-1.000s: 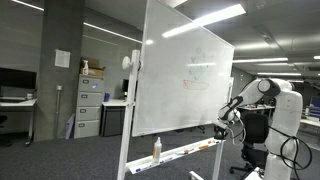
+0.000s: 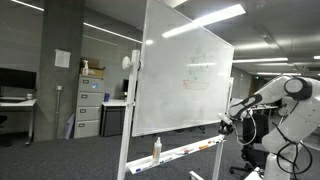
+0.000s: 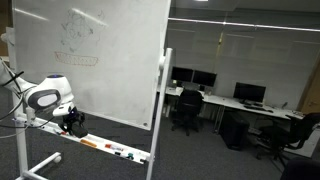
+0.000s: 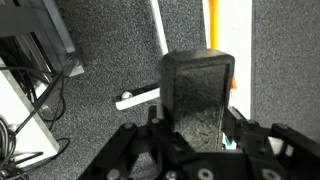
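A dark, box-shaped block (image 4: pixel 198 90), which looks like a whiteboard eraser, fills the middle of the wrist view. My gripper is shut on it, with a finger at either side. In exterior view 2 the gripper (image 3: pixel 73 125) hangs close to the whiteboard's lower edge, by the pen ledge. From exterior view 1 the gripper (image 2: pixel 226 126) shows small at the far end of the board. The whiteboard (image 2: pixel 185 75) bears faint marks, clearer as scribbles in exterior view 2. Whether the block touches the board or ledge, I cannot tell.
Along the white ledge (image 3: pixel 110 148) lie several markers, among them an orange marker (image 3: pixel 89 143). A spray bottle (image 2: pixel 157 150) stands at the ledge's near end. The board's upright post (image 3: pixel 160 105) and dark office chairs stand around.
The arm has shifted to the right in exterior view 1, its upper links now larger. The gripper has moved slightly right and up. Board and ledge are unchanged.
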